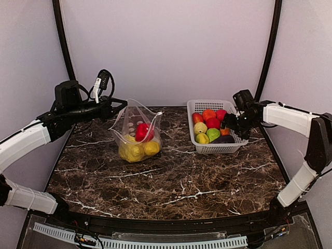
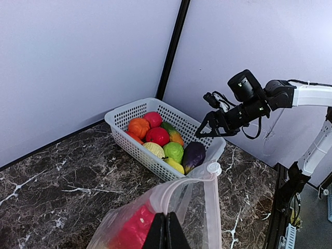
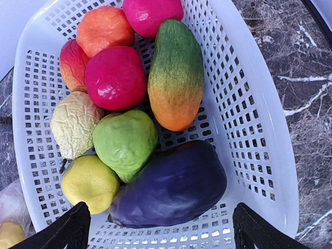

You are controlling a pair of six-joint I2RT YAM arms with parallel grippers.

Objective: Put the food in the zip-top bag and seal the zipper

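A clear zip bag stands left of center, holding a red pepper and yellow items. My left gripper is shut at the bag's top edge, which shows at its fingertips in the left wrist view. The white basket holds several foods: eggplant, green fruit, yellow fruit, mango, cream fruit, red and orange ones. My right gripper is open above the basket's right end, nothing between its fingers.
The marble table is clear in front of bag and basket and in the gap between them. White walls surround the back and sides.
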